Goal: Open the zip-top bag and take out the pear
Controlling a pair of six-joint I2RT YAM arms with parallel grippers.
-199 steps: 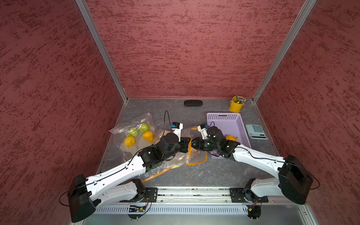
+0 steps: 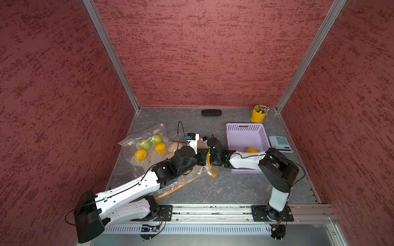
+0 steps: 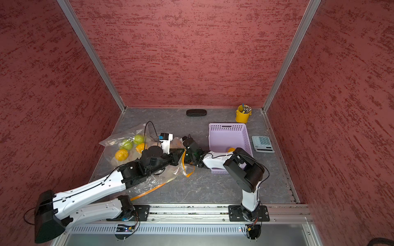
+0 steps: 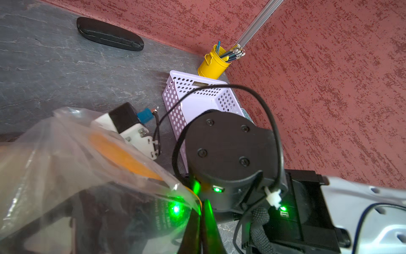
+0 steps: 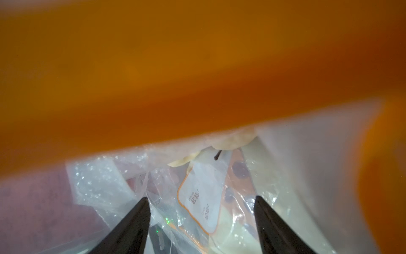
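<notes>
The clear zip top bag (image 2: 141, 133) lies at the left with fruit inside: two green apples (image 2: 156, 139), an orange (image 2: 140, 154) and an orange-yellow fruit (image 2: 160, 148). My left gripper is shut on the bag's orange-edged mouth, which runs to its fingertips. Past that mouth, my right gripper reaches in with its fingers apart and nothing between them. Ahead of it, under the blurred orange strip (image 5: 203, 72), a pale fruit (image 5: 236, 139) with a dark stem shows, probably the pear. A white printed label (image 5: 205, 190) lies near it.
A lilac basket (image 2: 246, 127) holding a yellow-orange fruit (image 2: 252, 150) stands behind the right forearm. Farther off are a yellow bucket of utensils (image 2: 258, 116), a calculator (image 2: 280, 142) and a black case (image 2: 211, 112). Table front centre is clear.
My right arm has moved left, carrying its gripper into the bag's mouth, and the orange edge has folded around it. The left arm stays almost in place.
</notes>
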